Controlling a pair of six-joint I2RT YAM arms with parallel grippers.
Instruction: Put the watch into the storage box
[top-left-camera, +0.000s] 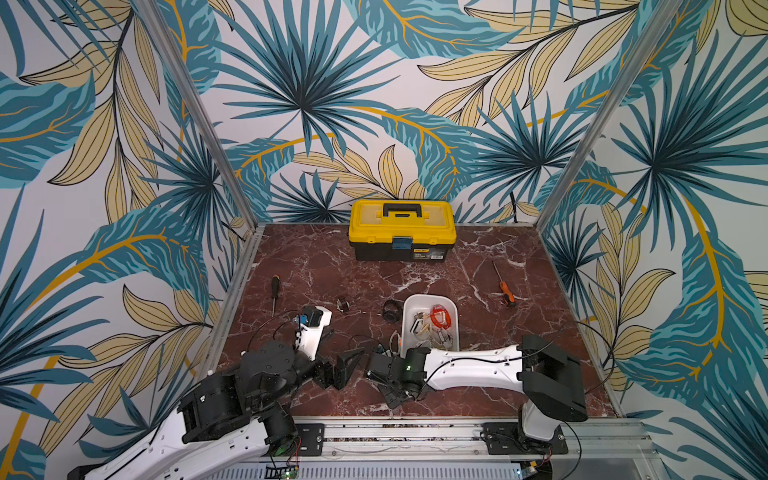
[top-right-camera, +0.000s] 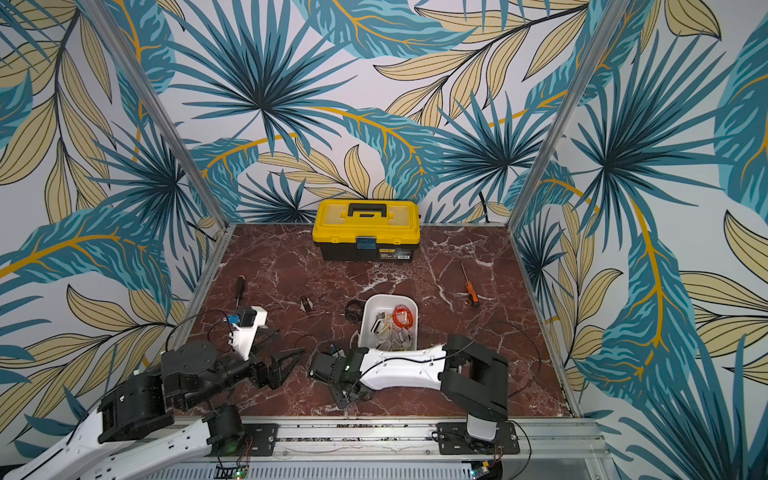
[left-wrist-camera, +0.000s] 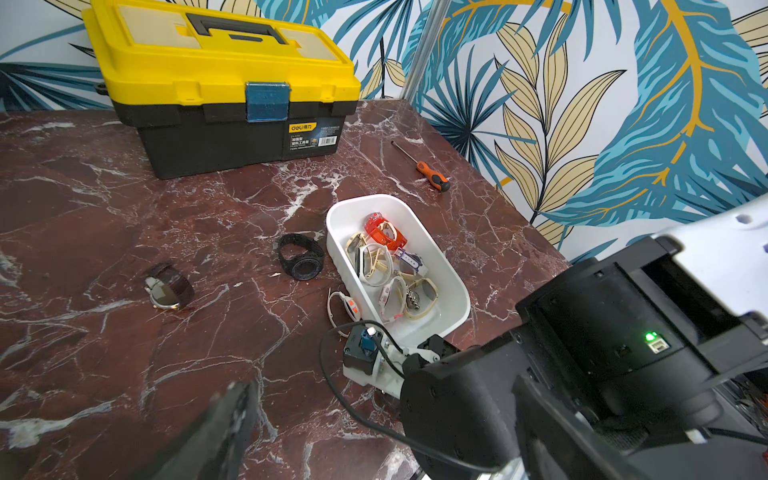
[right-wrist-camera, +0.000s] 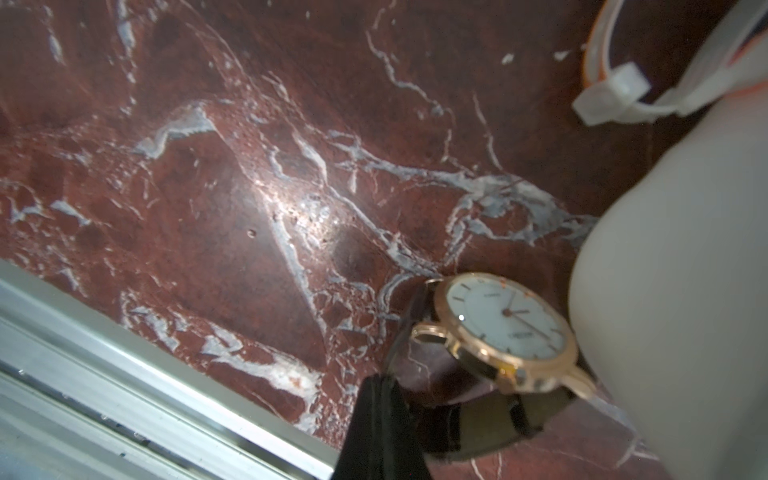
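In the right wrist view, a watch (right-wrist-camera: 516, 320) with a white dial, rose-gold case and dark strap rests on the marble table close to the bottom. The tips of my right gripper are shut beside its strap, with nothing visible between them; whether they touch the strap, I cannot tell. The white storage box (left-wrist-camera: 457, 299) holds several watches and bands. A black watch (left-wrist-camera: 302, 256), a dark-strapped watch (left-wrist-camera: 169, 288) and a light band (left-wrist-camera: 345, 306) lie outside the box. My left gripper is open and empty, left of the right one.
A yellow-lidded toolbox (top-left-camera: 402, 228) stands at the back. One screwdriver (top-left-camera: 505, 289) lies on the right, another dark screwdriver (top-left-camera: 275, 292) on the left. A metal rail (right-wrist-camera: 144, 384) runs along the table's front edge. The table's middle back is taken up by the toolbox.
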